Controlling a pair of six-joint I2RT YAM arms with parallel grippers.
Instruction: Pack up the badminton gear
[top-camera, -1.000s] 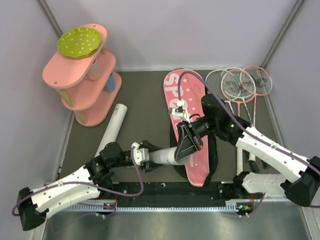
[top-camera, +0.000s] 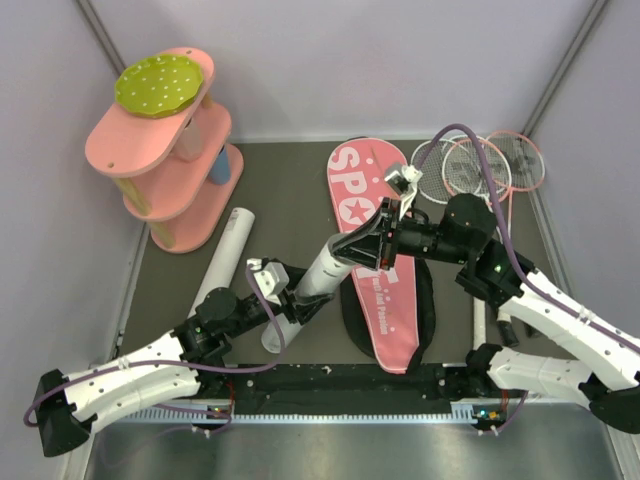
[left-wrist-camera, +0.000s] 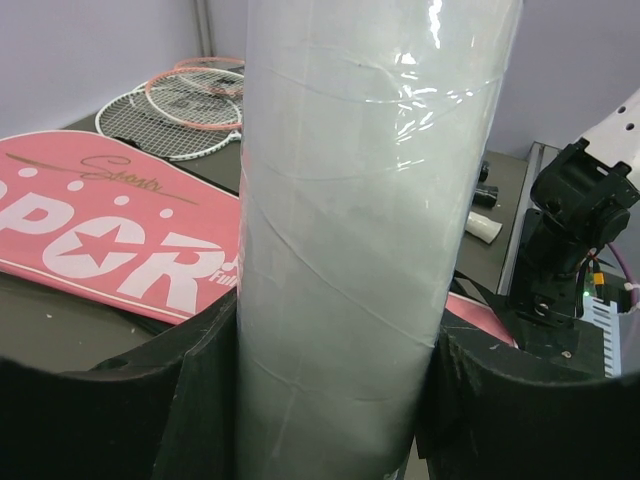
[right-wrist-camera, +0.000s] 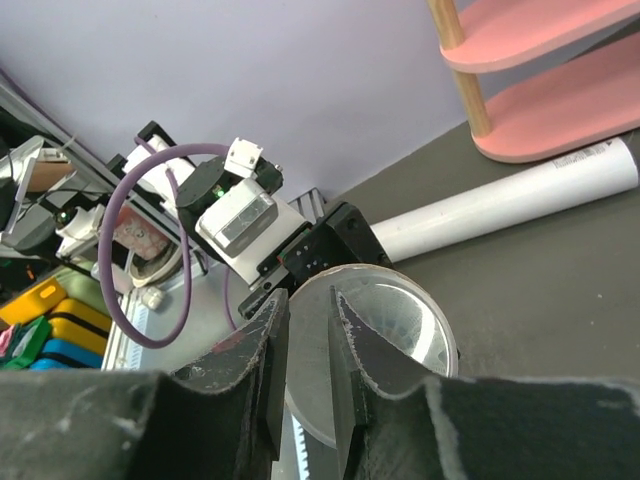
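A white shuttlecock tube (left-wrist-camera: 360, 200) stands tilted in my left gripper (top-camera: 304, 300), whose fingers grip its sides in the left wrist view. My right gripper is at the tube's upper end, its two fingers slightly apart over the clear round end (right-wrist-camera: 395, 330); whether they touch it is unclear. A second white tube (top-camera: 228, 250) lies on the mat at left. The pink SPORT racket bag (top-camera: 385, 300) lies on its black backing in the middle. Several rackets (top-camera: 470, 165) lie at the right, heads toward the back.
A pink tiered shelf (top-camera: 150, 150) with a green dotted plate (top-camera: 158, 85) and cups stands at back left. Bare dark mat (top-camera: 285, 190) shows between shelf and bag. Walls border the left, back and right.
The held tube has swung from nearly straight left-to-right to slanted, its upper end now toward the back right. My right gripper has moved up and toward the back with that end; my left has shifted slightly.
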